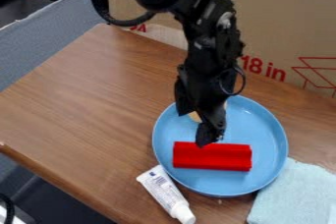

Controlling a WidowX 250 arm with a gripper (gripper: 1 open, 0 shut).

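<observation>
My black gripper (202, 120) hangs over the blue plate (258, 135), its fingers reaching down behind a red block that lies across the front of the plate. The pale yellow round object on the plate is mostly hidden behind the gripper, with only slivers showing. The gripper is open; whether it touches the yellow object cannot be seen clearly.
A white tube (164, 191) lies left of the plate's front, and a light cloth (296, 200) lies to the right. A cardboard box (282, 41) stands behind. The wooden table (92, 100) is clear on the left.
</observation>
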